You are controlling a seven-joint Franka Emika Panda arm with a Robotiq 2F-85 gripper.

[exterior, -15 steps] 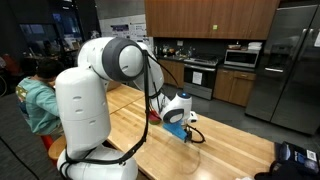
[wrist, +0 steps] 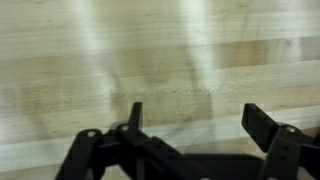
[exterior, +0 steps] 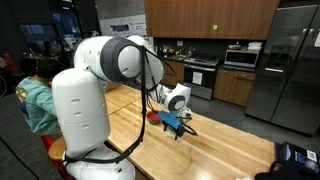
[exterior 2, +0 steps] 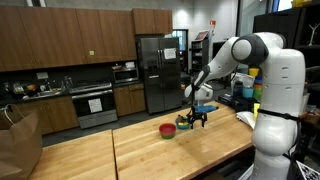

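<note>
Over the wooden table (exterior: 215, 148), my gripper stands open, and the wrist view shows nothing between its fingers, only bare boards below. Exterior view 1 has the gripper (exterior: 178, 130) at the end of the white arm (exterior: 82, 100), above the middle of the table. A red bowl (exterior 2: 167, 130) rests on the table, apart from the gripper (exterior 2: 199, 120) in exterior view 2. Left of the gripper in that view is a small blue bowl with something yellow in it.
A dark object (exterior: 292, 158) lies at the table's right edge. The front and right of the table look largely clear. Kitchen counters, an oven (exterior: 200, 78) and a fridge (exterior: 285, 68) stand well behind.
Over the last second my gripper has shifted left and upward in exterior view 1, uncovering more of the table. The red bowl shows no clear movement.
</note>
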